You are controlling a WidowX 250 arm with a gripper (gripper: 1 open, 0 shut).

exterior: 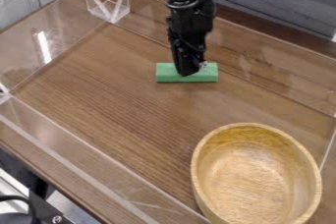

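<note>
My black gripper (187, 63) reaches down from the top of the camera view onto a flat green block (167, 74) lying on the wooden table (105, 120). The fingertips are at the middle of the block, over its upper part. Whether they touch it or hold it, and how far apart they stand, is hard to tell at this size.
A large pale yellow bowl (256, 184) fills the lower right. A clear V-shaped plastic piece (108, 4) stands at the upper left. The middle and left of the table are clear, and dark space lies past the table's lower-left edge.
</note>
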